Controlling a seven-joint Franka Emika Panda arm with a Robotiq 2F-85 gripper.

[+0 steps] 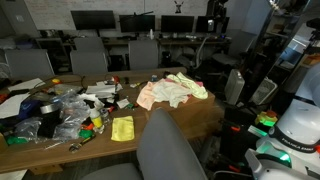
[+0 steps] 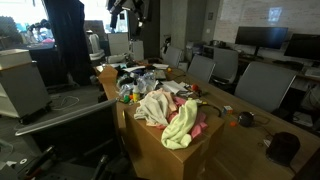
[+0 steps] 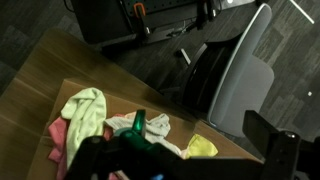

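My gripper is open in the wrist view, its dark fingers [image 3: 278,148] wide apart at the bottom edge. It hangs high over the scene, well clear of the table, and nothing shows between its fingers. Below lie a pale green-yellow cloth [image 3: 86,116], a pink cloth [image 3: 58,134] and a whitish cloth [image 3: 157,126]. A small yellow cloth [image 3: 202,146] is set apart from these. Exterior view 1 has the yellow cloth [image 1: 123,128] flat near the table's front edge, with the whitish cloth [image 1: 172,92] bunched farther right.
Clear plastic bags [image 1: 65,122], a yellow bottle [image 1: 97,118] and loose clutter crowd the left half of the wooden table [image 1: 95,148]. A grey chair [image 1: 165,150] stands close against its front. Bare wood shows around the yellow cloth.
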